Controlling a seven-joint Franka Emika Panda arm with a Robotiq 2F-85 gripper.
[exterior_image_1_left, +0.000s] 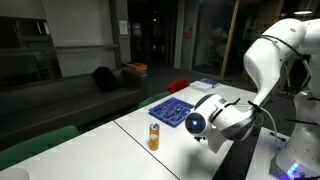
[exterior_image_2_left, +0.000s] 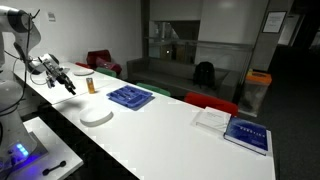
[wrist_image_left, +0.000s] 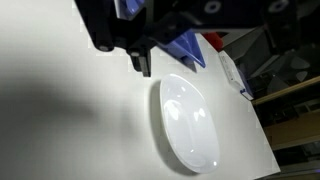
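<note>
Fingers open, my gripper (exterior_image_2_left: 70, 90) is above the white table at the far left in exterior view 2. Its dark fingers (wrist_image_left: 142, 62) show at the upper left of the wrist view, and nothing is seen between them. A white oval dish (wrist_image_left: 188, 122) lies on the table to their lower right, apart from them. In exterior view 2 the same dish (exterior_image_2_left: 96, 116) is flat and looks empty. An orange-brown cylinder (exterior_image_1_left: 154, 137) stands upright left of the arm in exterior view 1. Behind it lies a blue tray (exterior_image_1_left: 178, 111) with small items.
A white book (exterior_image_2_left: 212, 120) and a blue book (exterior_image_2_left: 248, 134) sit on the right of the table. A small dark object lies on the white surface near the arm's base. Chairs line the far side. The table's front middle is bare.
</note>
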